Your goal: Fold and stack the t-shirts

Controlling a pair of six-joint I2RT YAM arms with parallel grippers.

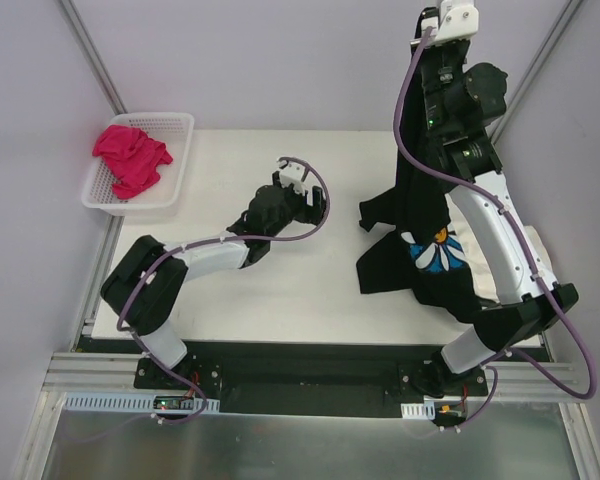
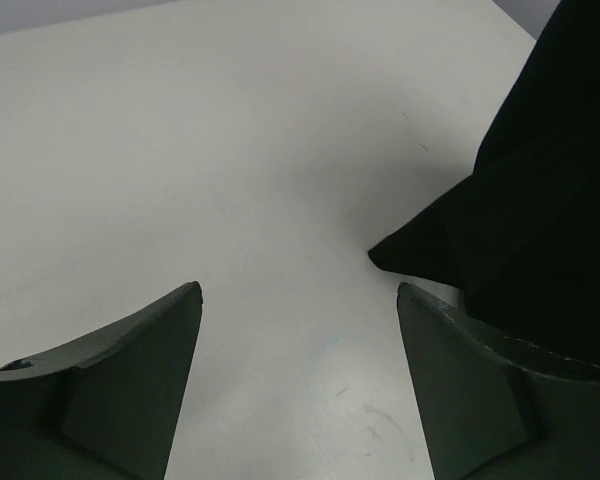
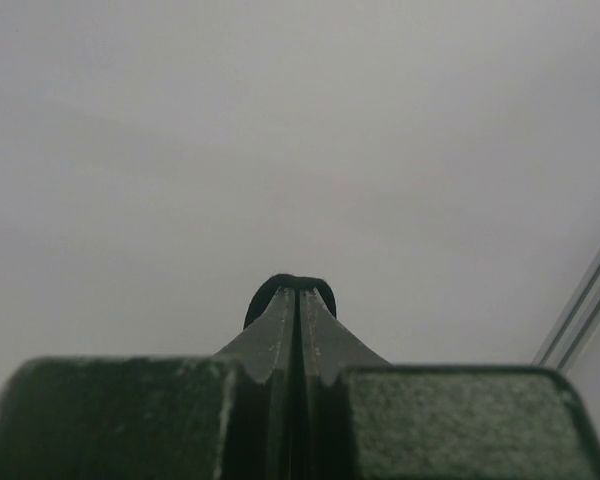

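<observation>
A black t-shirt with a blue and white flower print (image 1: 435,260) hangs from my right gripper (image 1: 442,22), raised high at the back right, its lower part spread on the right of the table. In the right wrist view the fingers are shut, with dark cloth just behind their tips. My left gripper (image 1: 310,195) stands open over the middle of the table, left of the hanging cloth; in the left wrist view the black fabric (image 2: 540,200) is at its right finger, nothing visibly between the fingers.
A white basket (image 1: 175,150) with red cloth (image 1: 130,160) sits at the back left. Light cloth (image 1: 505,250) lies at the far right under the black shirt. The left half of the white table (image 1: 220,300) is clear except for the basket at the back.
</observation>
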